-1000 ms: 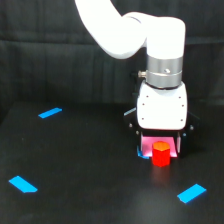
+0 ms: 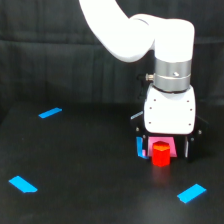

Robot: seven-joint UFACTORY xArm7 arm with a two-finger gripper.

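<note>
A red block (image 2: pixel 161 154) with a hexagonal front sits on the dark table, right of the middle. Right behind it shows a pink block (image 2: pixel 169 143), partly covered by the red one. To the left, a blue piece (image 2: pixel 140 147) peeks out beside the pink block. The white hand of my gripper (image 2: pixel 163 138) hangs low over this cluster and hides its upper part. Dark finger parts blend into the black background, so I cannot make out how far apart they stand or whether they touch a block.
Flat blue marks lie on the table (image 2: pixel 90 170) at the far left (image 2: pixel 50 113), the near left (image 2: pixel 22 184) and the near right (image 2: pixel 191 193). The left and front of the table are clear. A dark curtain (image 2: pixel 60 50) closes off the back.
My arm and hand have shifted a little to the right. More of the blue piece shows left of the pink block. The red block looks unmoved.
</note>
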